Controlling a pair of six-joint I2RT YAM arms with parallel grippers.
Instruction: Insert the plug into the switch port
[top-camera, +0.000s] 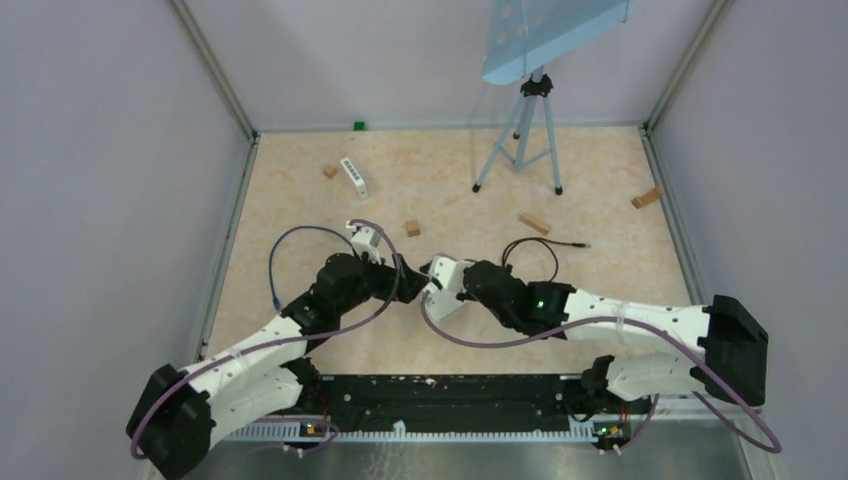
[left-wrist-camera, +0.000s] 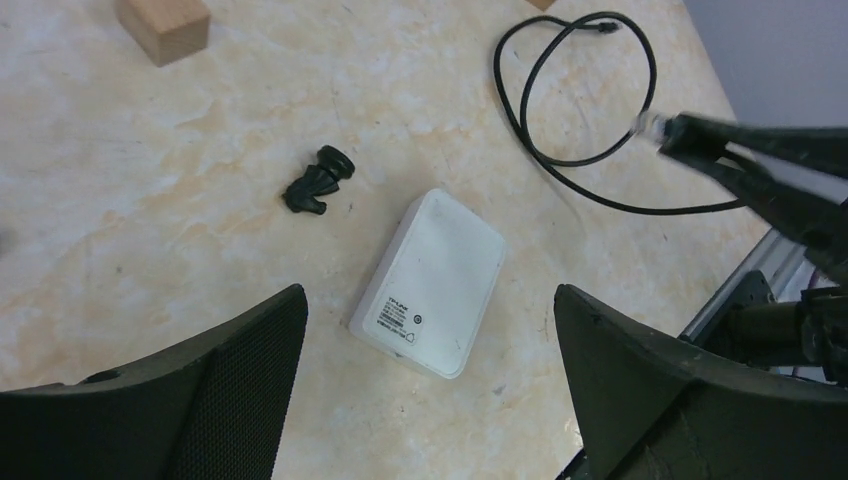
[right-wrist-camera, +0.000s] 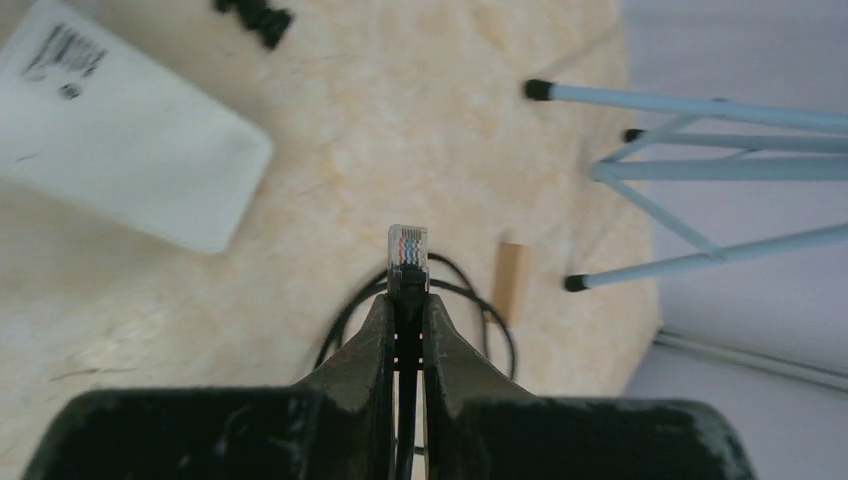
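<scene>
The plug (right-wrist-camera: 408, 246), a clear network connector on a black cable, points forward from my right gripper, which is shut on it. A white switch box (left-wrist-camera: 440, 280) lies label up on the table between the arms; no open ports show from this angle. My left gripper stands wide open with the switch box below, seen between its fingers and touched by neither. In the left wrist view the held plug is at the right, above the table and apart from the box. From above, the right arm partly covers the box.
A small black part (left-wrist-camera: 318, 180) lies beside the box. The black cable (left-wrist-camera: 525, 120) loops on the table at the right. Blue cable (top-camera: 272, 262), white power strip (top-camera: 354, 178), wooden blocks (top-camera: 412, 228) and a tripod (top-camera: 522, 140) stand or lie farther off.
</scene>
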